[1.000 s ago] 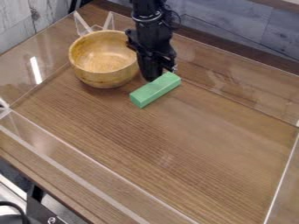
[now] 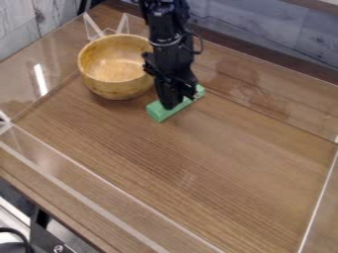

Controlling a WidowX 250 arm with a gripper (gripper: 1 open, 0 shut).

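Observation:
A black gripper (image 2: 171,94) hangs down from the top of the view, its tip low over a green block (image 2: 161,112) on the wooden table (image 2: 199,178), covering the block's middle. Its fingers look close together; whether they touch the block is not clear. To their left is a tan bowl (image 2: 113,69).
The table is clear to the right and in front. A wall or raised edge runs along the back right, and cables lie at the lower left corner.
The gripper has moved down and toward the viewer, from above the block's far side to low over its middle. The bowl and block look unmoved.

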